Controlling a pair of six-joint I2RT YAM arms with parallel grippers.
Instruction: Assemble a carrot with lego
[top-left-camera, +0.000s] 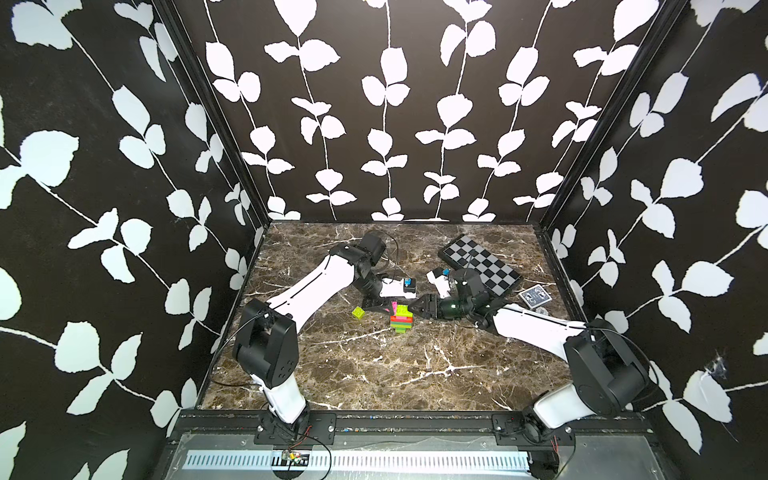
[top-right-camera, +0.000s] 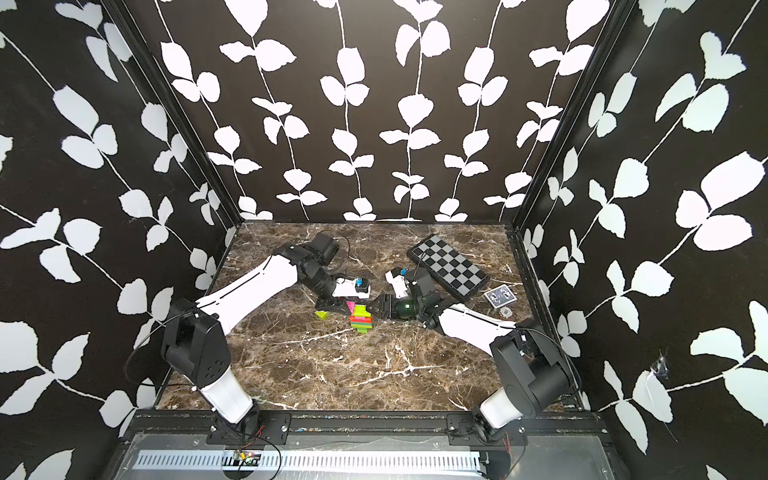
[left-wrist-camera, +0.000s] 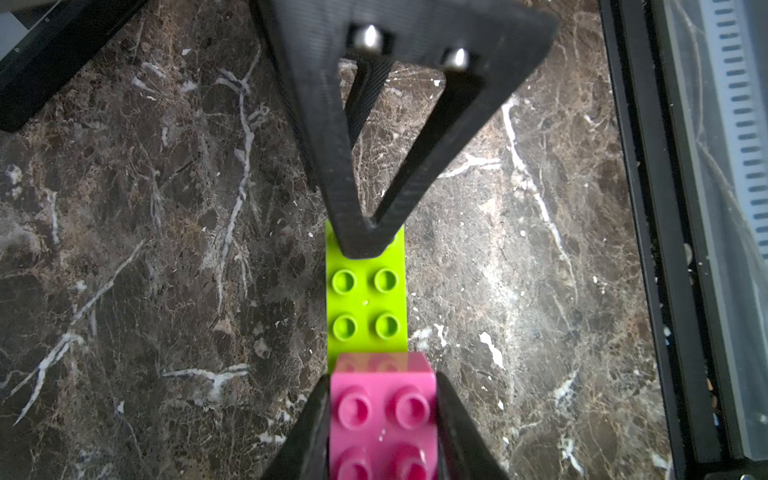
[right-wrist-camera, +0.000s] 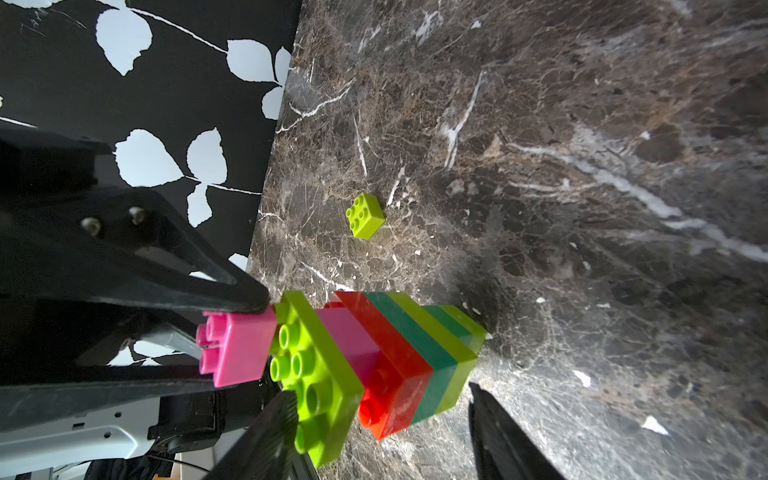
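A stack of bricks (top-left-camera: 401, 321) in green, teal, red and pink, topped by a long lime plate (left-wrist-camera: 365, 312), stands mid-table. My left gripper is shut on a pink brick (left-wrist-camera: 383, 424), held studs up in its wrist view, at one end of the lime layer; whether it touches that layer I cannot tell. My right gripper is at the stack's other side, part open, its fingers either side of the stack in its wrist view, not visibly gripping it. A loose lime brick (right-wrist-camera: 365, 216) lies left of the stack.
A checkered board (top-left-camera: 480, 264) lies at the back right, with a card deck (top-left-camera: 534, 296) beside it. Both arms crowd the centre. The front of the marble table (top-left-camera: 432, 376) is clear.
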